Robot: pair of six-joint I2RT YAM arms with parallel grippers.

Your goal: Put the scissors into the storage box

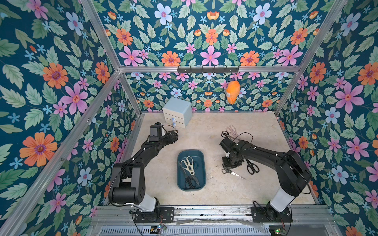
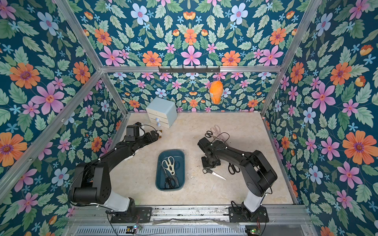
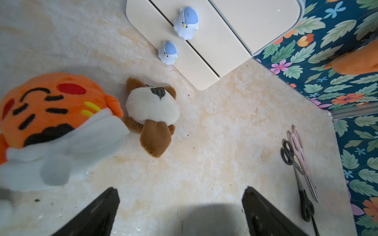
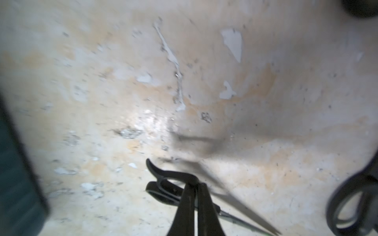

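Observation:
The blue storage box point(image 1: 202, 173) holds several scissors, including a cream-handled pair point(image 1: 189, 167). My right gripper is shut low over small black-handled scissors point(image 4: 165, 173) right of the box; whether it grips them is unclear. More black scissors point(image 1: 252, 167) lie to its right; pink point(image 3: 299, 149) and black ones point(image 3: 287, 153) lie at the back right. My left gripper is open above bare table near the plush toys, its fingers apart.
An orange plush point(image 3: 59, 102), a dog plush point(image 3: 153, 106) and a small drawer unit point(image 1: 177, 106) with penguin figures stand at the back left. The back middle table is fairly clear.

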